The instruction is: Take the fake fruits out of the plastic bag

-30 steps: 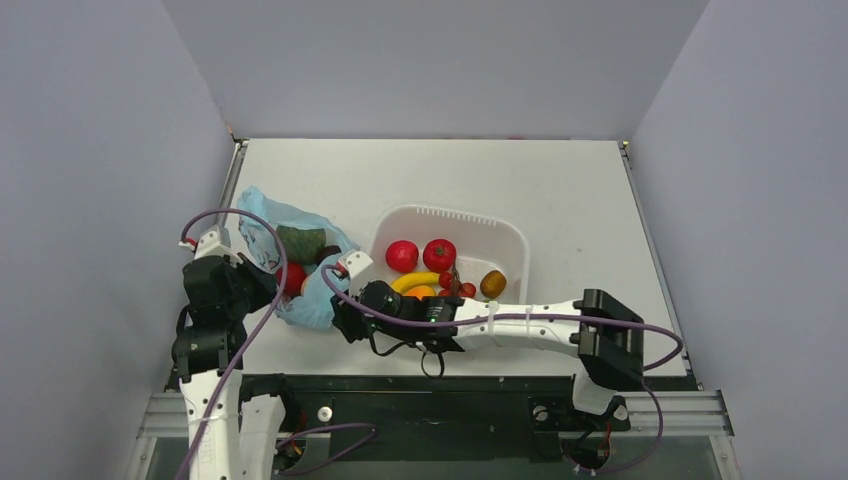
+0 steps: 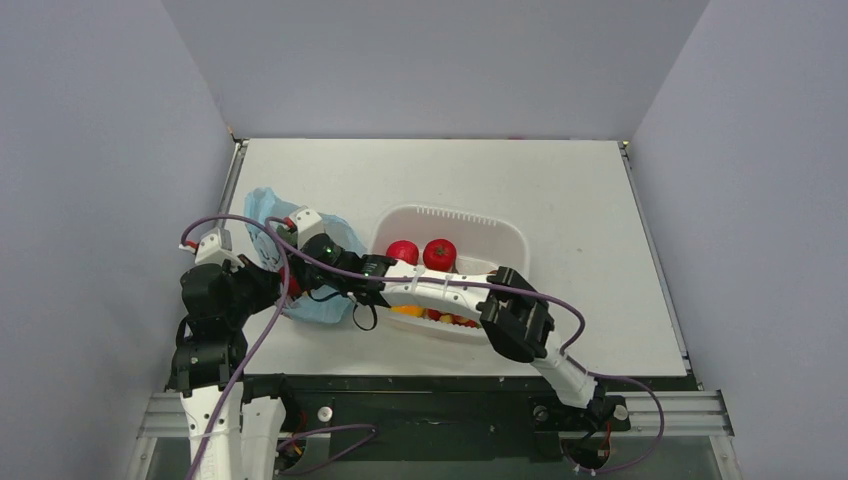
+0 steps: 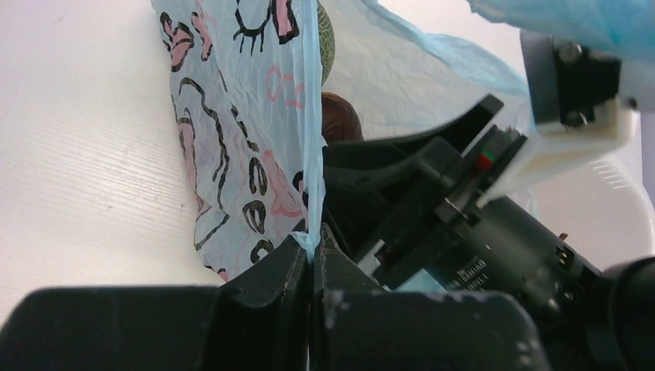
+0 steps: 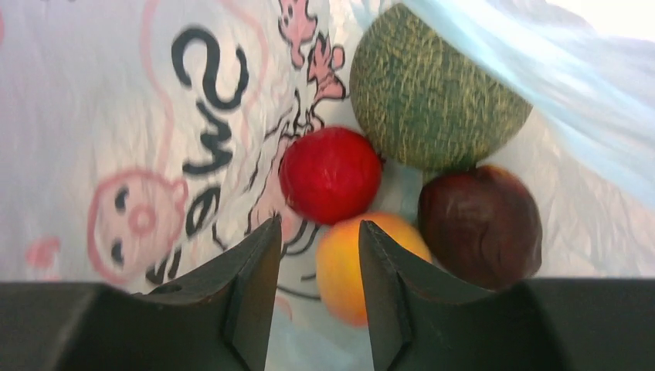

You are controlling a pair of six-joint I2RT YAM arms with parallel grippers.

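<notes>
The light blue plastic bag (image 2: 262, 207) lies on the left of the table with its mouth spread. My left gripper is shut on a fold of its edge. Inside the bag, the right wrist view shows a dark green fruit (image 4: 432, 97), a red fruit (image 4: 332, 175), an orange-yellow fruit (image 4: 367, 267) and a dark brown-red fruit (image 4: 480, 226). My right gripper reaches into the bag from the right, its fingers part open. The orange-yellow fruit shows between and behind the fingertips; whether they touch it, I cannot tell.
A white basket (image 2: 480, 222) stands right of the bag, holding a red fruit (image 2: 402, 252), a tomato (image 2: 439, 254) and several others. My right arm crosses over it and hides part. Bare table (image 2: 580, 230) lies at the right.
From beside the bag's lower right, my right gripper has moved up and left, into the bag over the fruits. The left gripper has barely moved, still at the bag's edge.
</notes>
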